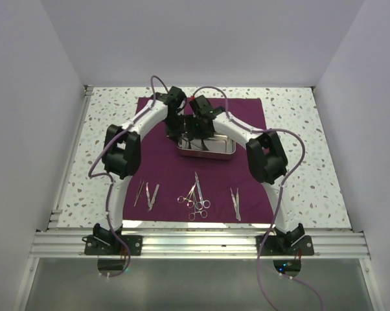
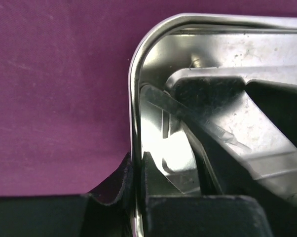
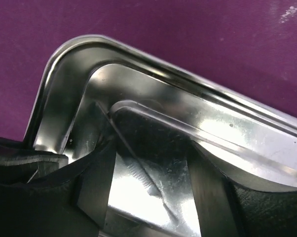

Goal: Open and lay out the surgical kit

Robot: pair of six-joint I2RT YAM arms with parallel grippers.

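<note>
The open metal tray (image 1: pixel 208 155) sits on the purple cloth, between and in front of my two grippers. My left gripper is shut on the tray's left rim. Inside the tray, near its left corner, lies one slim metal instrument, its ridged part showing in the right wrist view. Over that instrument (image 3: pixel 131 160) my right gripper stands open, with a finger to each side and nothing clasped. In the top view both sets of fingertips are partly hidden by the arms.
Toward the front of the cloth, several instruments lie laid out: slim tools (image 1: pixel 152 197) at left, scissor-handled ones (image 1: pixel 196 199) in the middle, and a pair (image 1: pixel 237 204) at right. Bare cloth (image 1: pixel 162 170) lies between them and the tray.
</note>
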